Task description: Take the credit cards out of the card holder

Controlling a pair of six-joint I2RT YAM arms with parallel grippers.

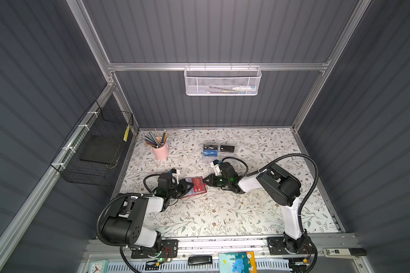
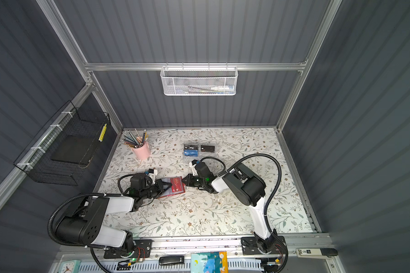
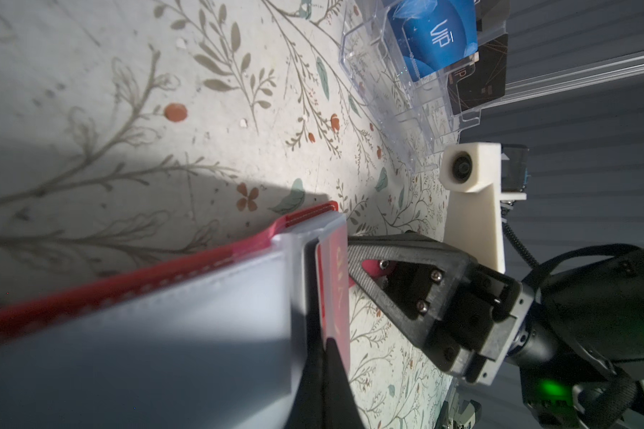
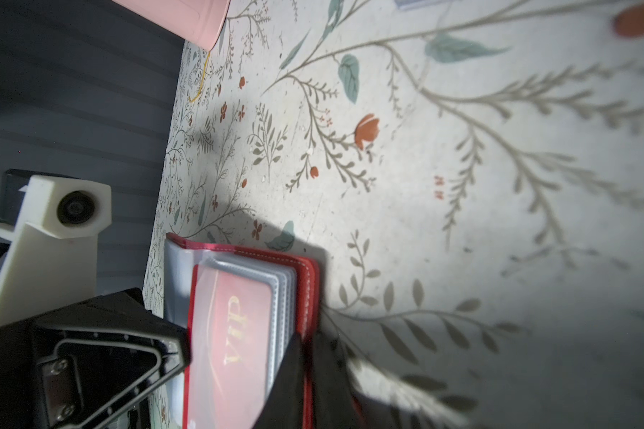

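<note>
The open red card holder [image 1: 198, 193] lies on the table between both arms, its clear sleeves showing. A red VIP card sits inside a sleeve, its near edge seen in the left wrist view. My right gripper is shut on the holder's red stitched border at its right side. From the left, my left gripper reaches over the sleeves, its fingertips together at the red card's edge; whether they pinch that edge is hidden. A clear tray [image 1: 219, 157] behind them holds a blue VIP card [image 1: 210, 152] and dark cards [image 1: 227, 148].
A pink cup [image 1: 160, 152] of pencils stands at the back left. The black wire basket [image 1: 95, 150] hangs on the left wall, and a white mesh basket [image 1: 222, 81] on the back wall. Bare table lies in front of the holder and at the back right.
</note>
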